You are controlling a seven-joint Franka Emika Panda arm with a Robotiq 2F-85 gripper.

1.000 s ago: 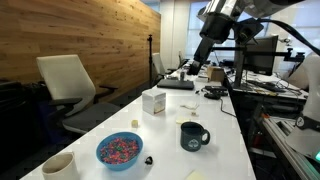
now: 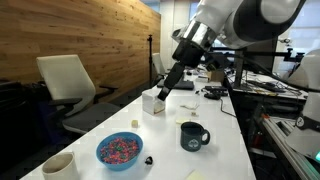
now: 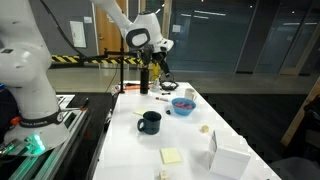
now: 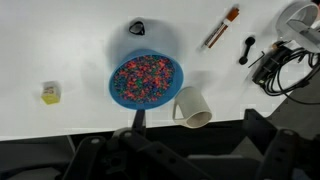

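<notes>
A blue bowl (image 2: 119,151) full of small red and dark pieces stands on the white table; in the wrist view the bowl (image 4: 146,79) lies ahead of the fingers. Beside it is a white mug (image 4: 193,108), seen from above close to the fingers. My gripper is open, its two dark fingers far apart and nothing held between them. In the first exterior view the gripper (image 2: 172,82) hangs well above the table, over the region of the blue bowl and white mug, touching nothing.
A small yellow block (image 4: 50,94) and a small black object (image 4: 137,27) lie near the bowl. An orange-and-white marker (image 4: 220,28), a black spoon (image 4: 247,48) and dark cables (image 4: 275,66) lie to one side. A yellow paper square (image 3: 172,156) is flat on the table.
In the first exterior view my arm has swung leftward, bringing the gripper nearer the bowl's side of the table. The objects on the table have stayed put.
</notes>
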